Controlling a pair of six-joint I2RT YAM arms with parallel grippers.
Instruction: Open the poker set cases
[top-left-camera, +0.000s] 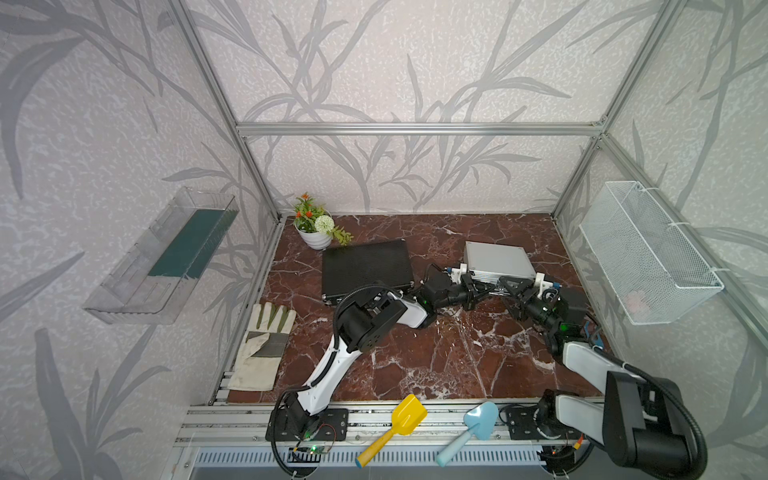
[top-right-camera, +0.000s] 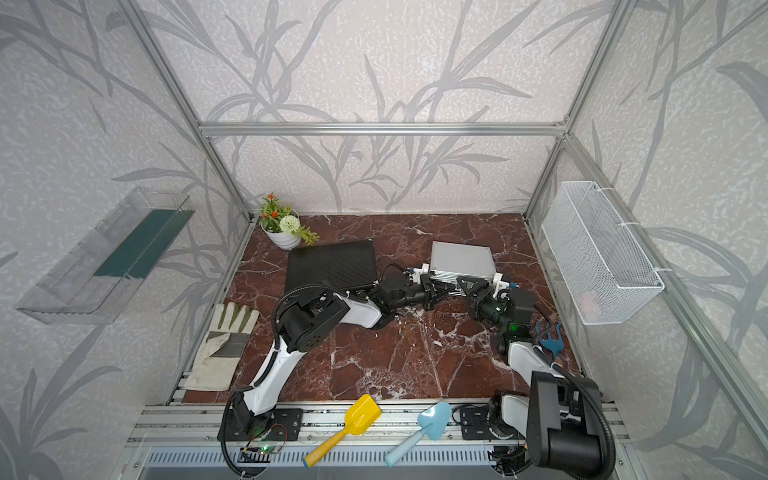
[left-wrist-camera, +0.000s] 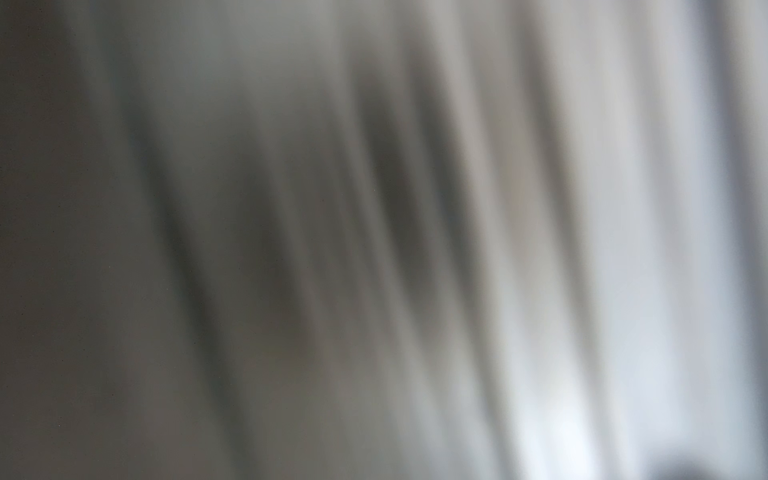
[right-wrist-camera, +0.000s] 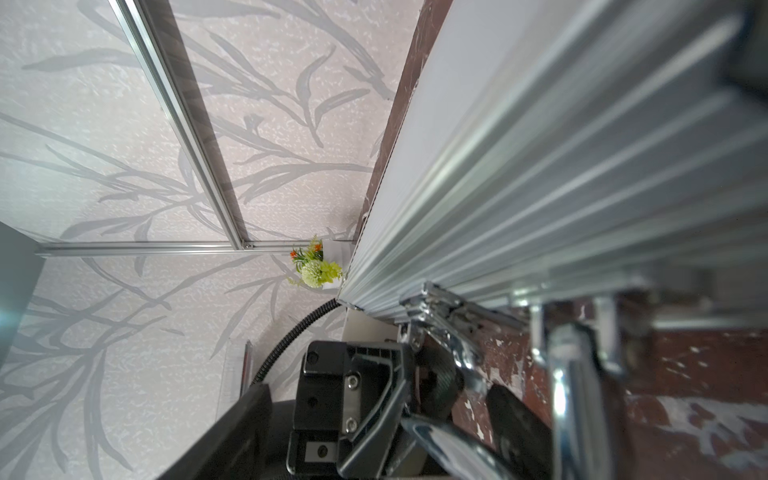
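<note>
A silver case (top-left-camera: 496, 257) lies closed at the back right; a black case (top-left-camera: 366, 264) lies flat left of it. Both my grippers are at the silver case's front side. My left gripper (top-right-camera: 436, 289) is shut at its front latches; its wrist view is only blurred silver ribs. My right gripper (top-right-camera: 472, 292) is part open beside it; in its wrist view the ribbed side, a latch (right-wrist-camera: 424, 308) and the chrome handle (right-wrist-camera: 576, 392) show, with the fingers low in view. Whether anything is between them is unclear.
A flower pot (top-left-camera: 317, 237) stands back left, gloves (top-left-camera: 256, 352) lie front left, a blue fork (top-right-camera: 552, 340) lies right. A clear plastic bin hangs on the left side wall, a wire basket on the right. Two toy shovels rest on the front rail. The middle front of the table is clear.
</note>
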